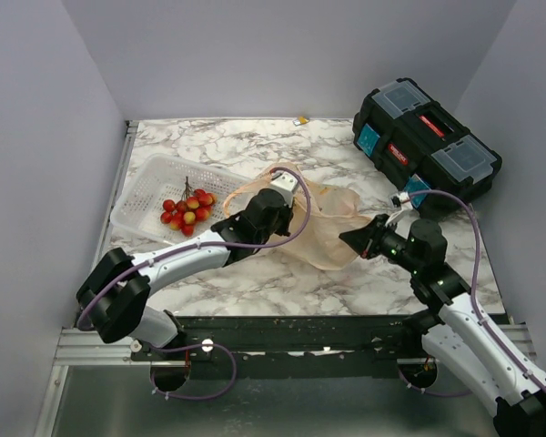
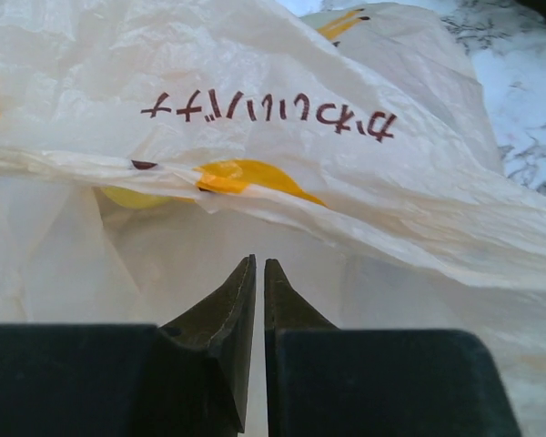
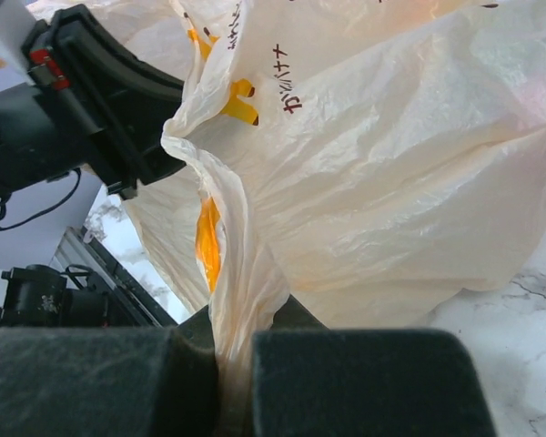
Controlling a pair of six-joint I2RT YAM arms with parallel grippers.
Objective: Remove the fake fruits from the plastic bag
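The translucent plastic bag (image 1: 318, 237) with orange and brown print lies mid-table. My left gripper (image 1: 282, 218) is at its left opening; in the left wrist view its fingers (image 2: 227, 337) point into the bag, tips nearly together, and what is between them is hidden. A yellow shape (image 2: 136, 196) shows under the bag's film. My right gripper (image 1: 364, 241) is shut on a gathered edge of the bag (image 3: 223, 273) at its right side.
A white basket (image 1: 141, 205) with several red and yellow fruits (image 1: 187, 211) sits at the left. A black toolbox (image 1: 428, 146) stands at back right. The front marble table is clear.
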